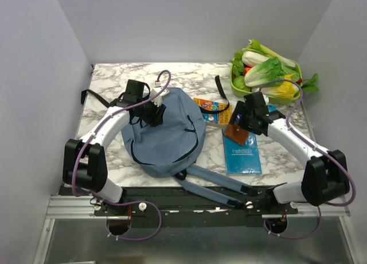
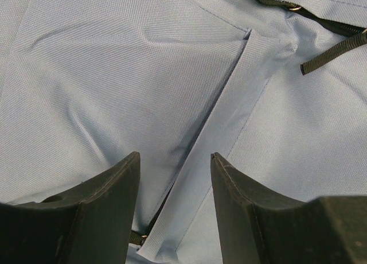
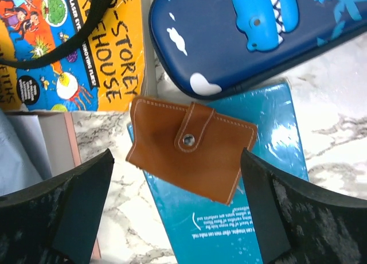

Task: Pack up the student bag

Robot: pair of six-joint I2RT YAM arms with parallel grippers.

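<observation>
The brown leather wallet [image 3: 189, 149] lies flat and askew on the blue book [image 1: 242, 158], near that book's far end. Above it my right gripper stands open, its fingers apart and nothing between them. A blue-grey bag [image 1: 166, 139] lies spread on the left of the table. Over the bag's fabric my left gripper is open and empty, with a fold of cloth beneath it. Beside the wallet in the right wrist view are a dark blue pencil case [image 3: 229, 34] with a dinosaur print and a colourful storybook [image 3: 117, 49].
A green basket [image 1: 236, 90] of vegetables stands at the back right. One black strap [image 1: 221, 89] crosses the storybook, and the bag's padded straps [image 1: 215, 179] reach the front edge. Bare marble [image 1: 281, 155] shows right of the blue book.
</observation>
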